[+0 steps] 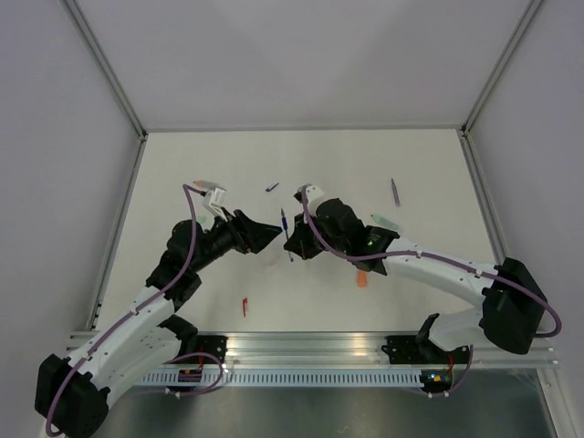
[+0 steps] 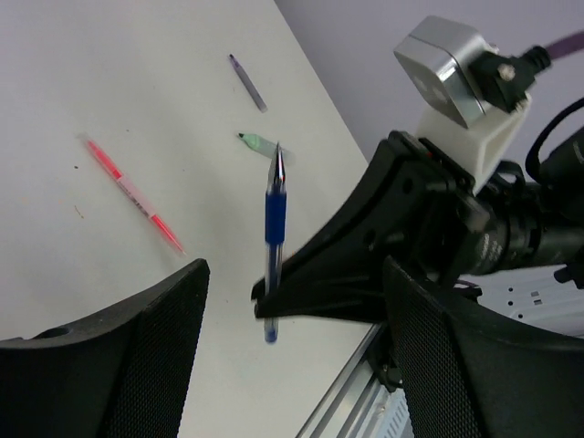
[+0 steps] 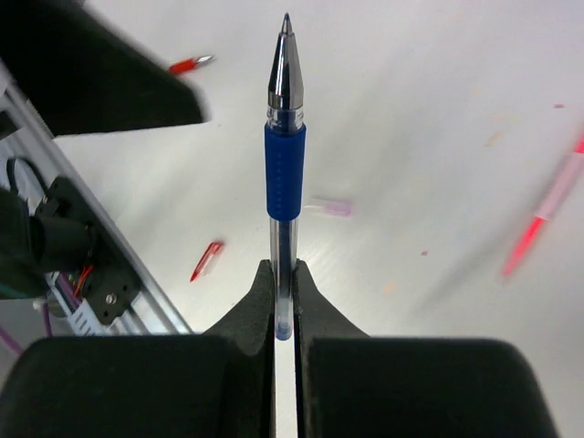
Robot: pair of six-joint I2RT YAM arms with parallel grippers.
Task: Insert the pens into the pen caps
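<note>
A blue gel pen is held upright, tip up, in my right gripper, which is shut on its clear lower barrel. In the left wrist view the same pen stands between the open fingers of my left gripper, a little apart from them. Small caps lie loose on the table: a blue one, a red one and a pale purple one.
An orange-red pen, a mint pen and a grey pen lie on the white table. The back middle of the table is mostly clear.
</note>
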